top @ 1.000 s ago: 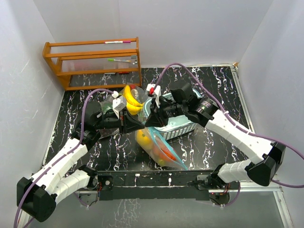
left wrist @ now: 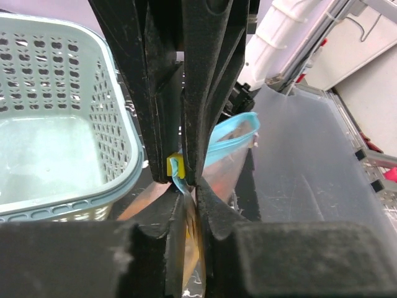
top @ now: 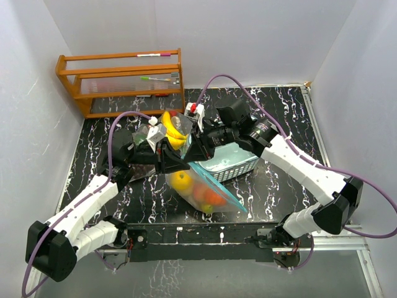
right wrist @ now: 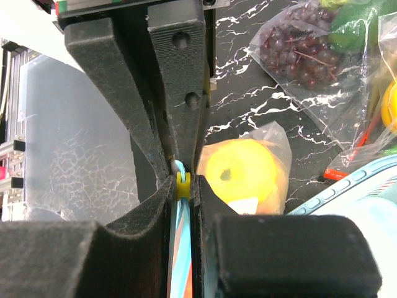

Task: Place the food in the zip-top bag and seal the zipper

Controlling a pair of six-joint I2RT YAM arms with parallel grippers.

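The zip bag [top: 208, 192] of yellow and orange fruit hangs below both grippers at the front centre, its blue zipper edge rising into them. My right gripper [top: 189, 156] is shut on the bag's zipper, a yellow slider [right wrist: 183, 189] between its fingertips. My left gripper [top: 181, 162] meets it at the same spot; in the left wrist view its tips are around the strip [left wrist: 177, 174], partly hidden by the right fingers, and how far they are closed is unclear.
A light basket [top: 229, 162] stands behind the right gripper. Bagged bananas [top: 172, 127] and grapes [right wrist: 298, 56] lie at the back left. A wooden rack [top: 118, 81] stands at the back wall.
Both grippers have shifted slightly, the right arm a little toward the left. The bag has swung a little, its lower end farther right.
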